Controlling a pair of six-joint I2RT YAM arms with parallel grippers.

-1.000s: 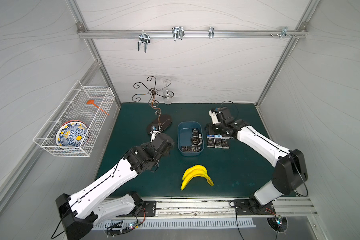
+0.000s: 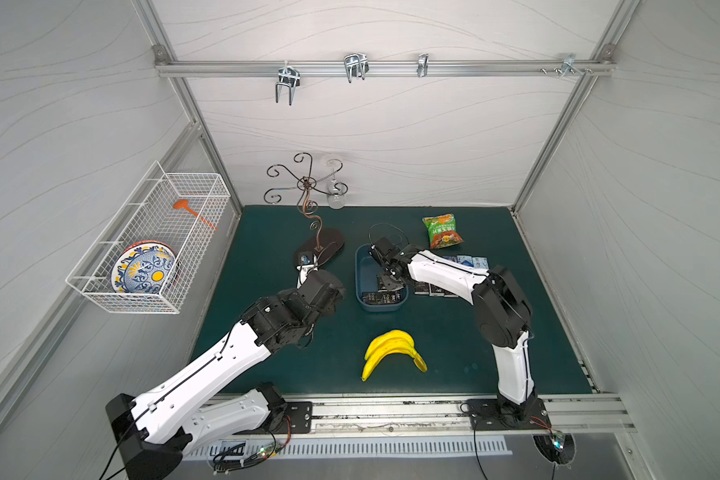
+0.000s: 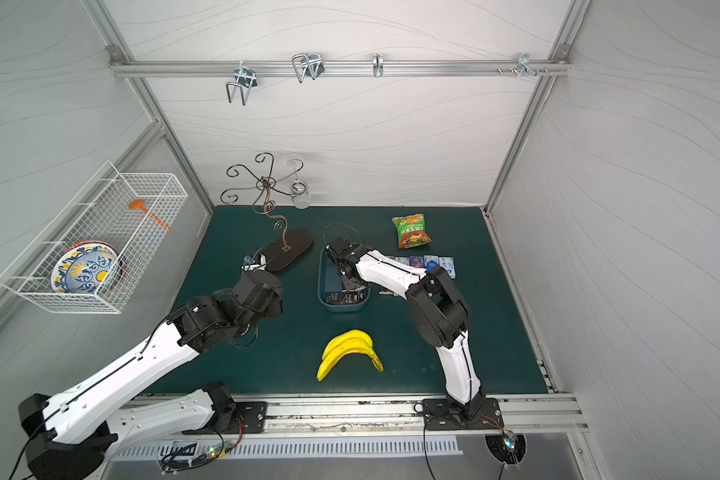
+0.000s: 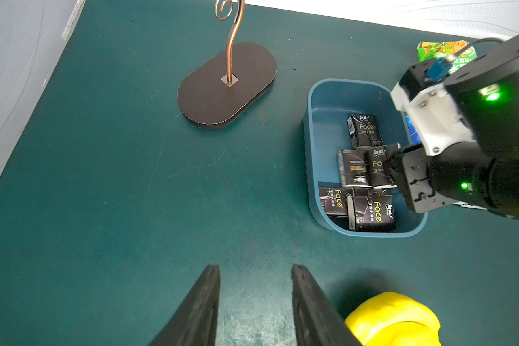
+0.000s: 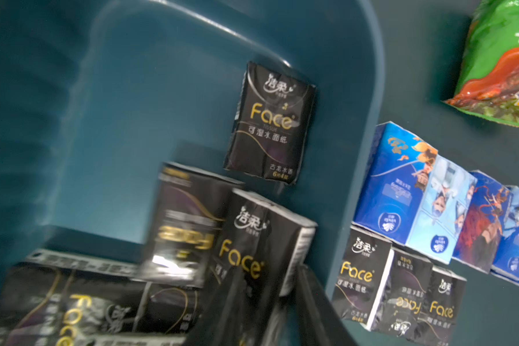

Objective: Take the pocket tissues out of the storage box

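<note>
The blue storage box [image 4: 323, 144] holds several black Face tissue packs [image 5: 271, 121]. My right gripper is down inside it at a pack [image 5: 236, 253] near the right wall, its fingers around that pack's lower end; whether it grips is unclear. My left gripper hangs open over bare table left of the box, nothing between its fingers. Right of the box lie black packs [image 5: 363, 271] and blue packs [image 5: 392, 184] in rows.
Bananas [image 2: 392, 344] lie in front of the box, a snack bag [image 2: 441, 230] behind it to the right. A metal stand [image 4: 225, 86] is at back left. A wire basket [image 2: 120, 296] hangs on the left wall.
My right gripper has swung leftward from above the outside packs into the box over the last second. The left arm has barely moved.
</note>
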